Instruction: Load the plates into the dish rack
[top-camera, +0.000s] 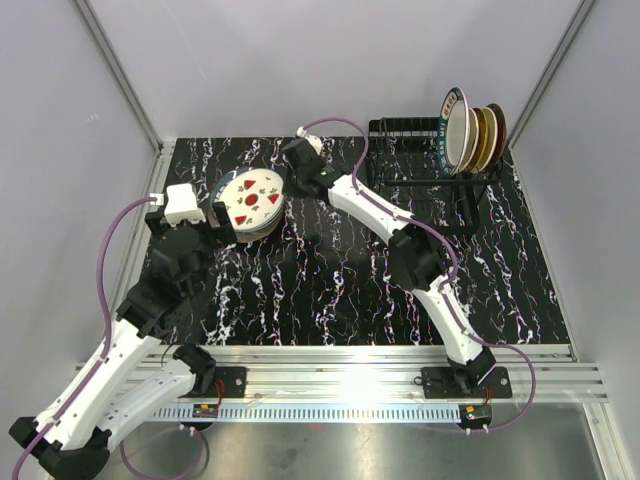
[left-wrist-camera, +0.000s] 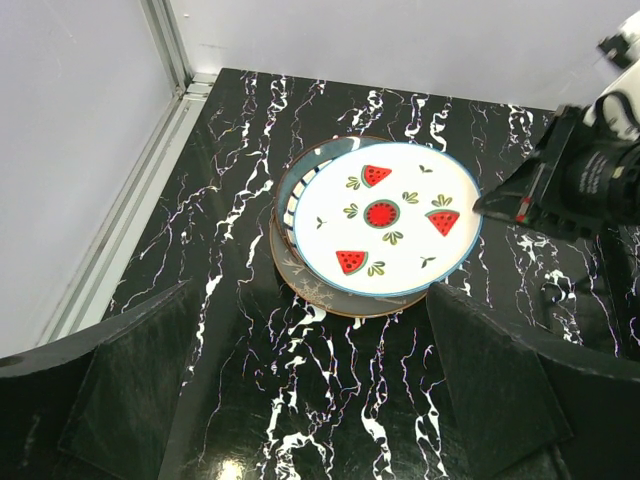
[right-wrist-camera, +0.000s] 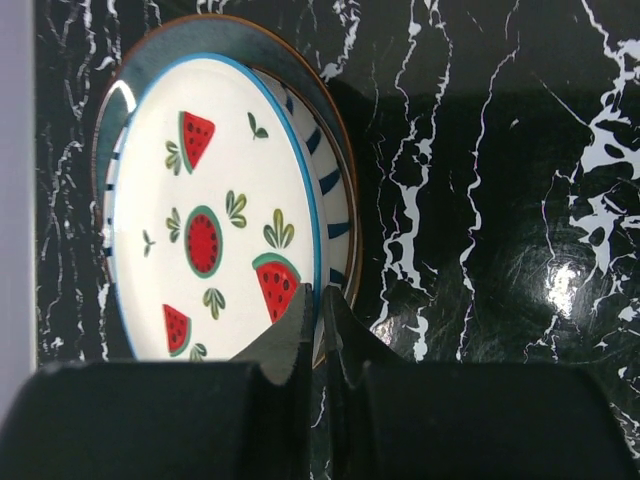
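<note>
The white plate with a watermelon print (right-wrist-camera: 205, 240) lies tilted on top of a plate stack in the right wrist view. Its blue rim runs between the part-open fingertips of my right gripper, which is not yet shut on that edge. Below it show a blue-striped plate (right-wrist-camera: 335, 215) and a darker, brown-rimmed plate (right-wrist-camera: 265, 35). My left gripper (top-camera: 188, 212) hangs at the left of the stack, its fingers (left-wrist-camera: 125, 390) wide apart and empty. The black dish rack (top-camera: 412, 182) stands at the back right; several plates (top-camera: 482, 138) stand upright in its right end.
Dark marble tabletop (top-camera: 330, 280) is clear in the middle, between the stack and the right arm. White walls (top-camera: 300, 60) close off the back and sides. The rack's left part is empty.
</note>
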